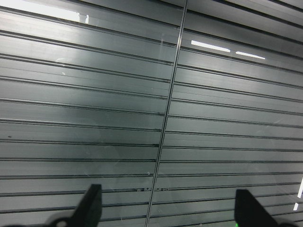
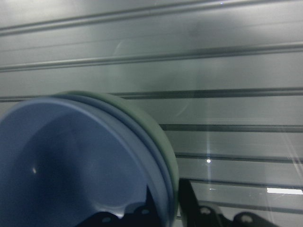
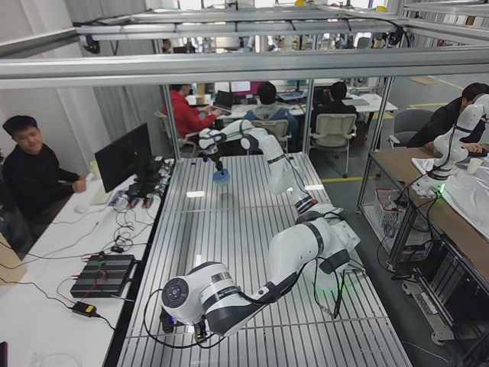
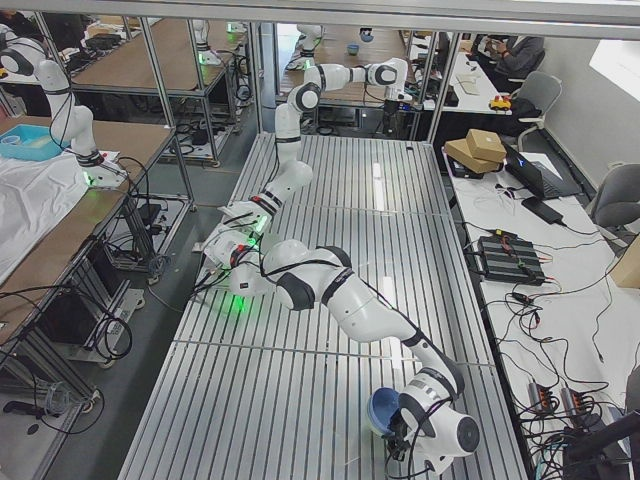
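A stack of nested bowls, blue inside a pale green one [image 2: 71, 161], hangs in my right gripper, whose fingers are shut on the rim; the stack also shows as a blue shape [image 3: 221, 177] at the far end of the table in the camera left view and [image 4: 384, 408] at the near end in the camera right view. My left gripper is over bare slatted metal table, its two fingertips wide apart with nothing between them.
The metal table [image 3: 199, 252] is mostly clear. A side desk [image 4: 530, 330] with monitor, boxes and cables runs along one long edge; another robot's workbench stands along the other. People sit beyond the frame rails.
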